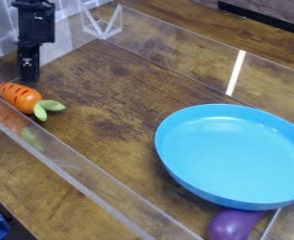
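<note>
My black gripper point(28, 67) is at the far upper left of the camera view, just behind an orange toy carrot point(21, 97) with a pale green top, which lies by the clear plastic wall. The fingers look small and close together, and I cannot make out how far apart they stand. The carrot appears clear of the fingertips. A light blue round plate point(231, 155) sits on the right of the wooden surface.
A purple toy eggplant point(233, 223) lies at the bottom right, partly under the plate's edge. Clear walls point(106, 192) border the work area. The middle of the wooden surface is bare.
</note>
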